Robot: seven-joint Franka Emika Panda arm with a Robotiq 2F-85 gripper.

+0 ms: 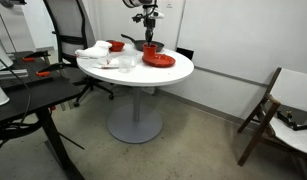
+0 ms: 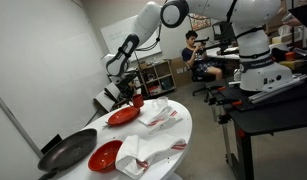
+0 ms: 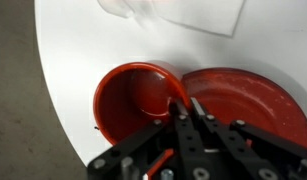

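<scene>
A red cup fills the middle of the wrist view with its round mouth facing the camera. My gripper is shut on the cup's rim, at its right side there. Close by lies a red plate, partly hidden behind the cup and the gripper. From exterior view 1, the cup appears at the left part of the plate; whether its base touches anything cannot be told. In exterior view 2 the cup shows beneath the arm, just past the plate.
On the round white table are a black pan, a red bowl and white cloths. A clear item sits near the front left edge. The table's front right stretch is bare.
</scene>
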